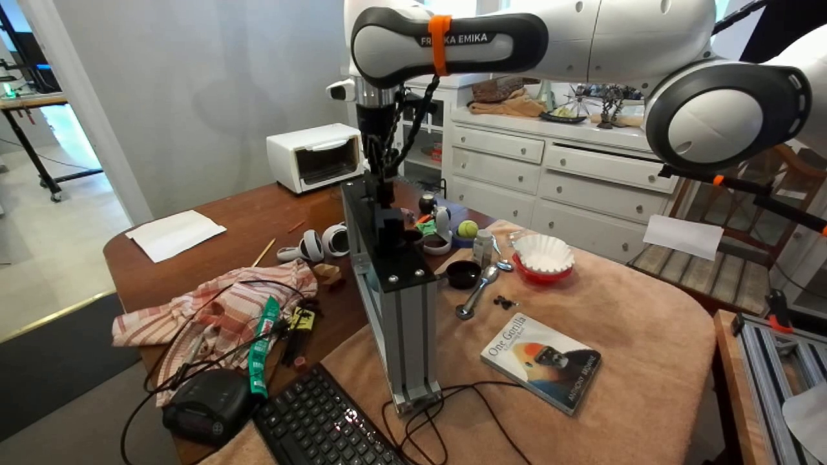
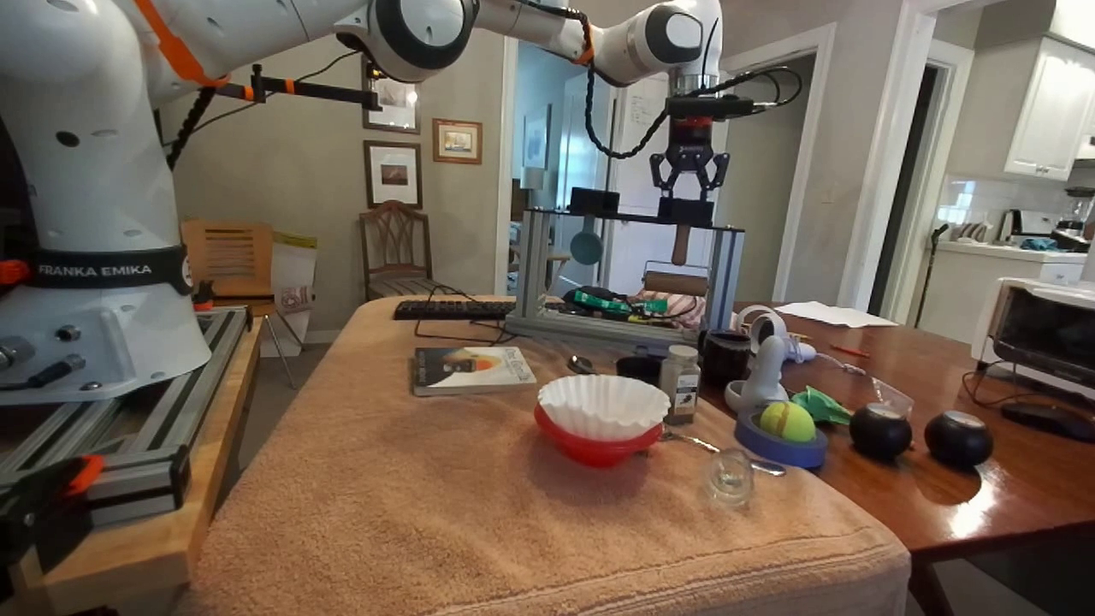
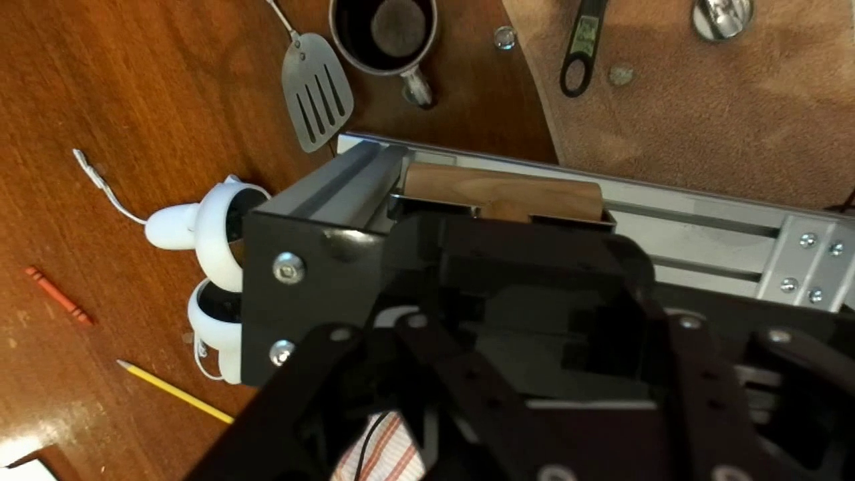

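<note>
My gripper (image 2: 687, 195) is above the black-topped metal rack (image 2: 630, 216), shut on a black block (image 2: 685, 212) at the end away from the robot. Beneath that block a wooden-handled roller (image 2: 674, 282) hangs inside the rack. In the wrist view, the wooden roller (image 3: 513, 188) lies beside the rack's metal frame, while the dark block and fingers blend together. Whether the block rests on the rack top or is slightly raised, I cannot tell. A second black block (image 2: 595, 200) sits on the rack, with a teal disc (image 2: 586, 247) hanging below it.
Under the rack, the towel-covered table holds a book (image 1: 543, 361), a red bowl (image 1: 543, 274) with white paper liners, and a keyboard (image 1: 325, 418). White controllers (image 3: 218, 232) and a dark cup (image 3: 385, 36) stand close to the rack's far end.
</note>
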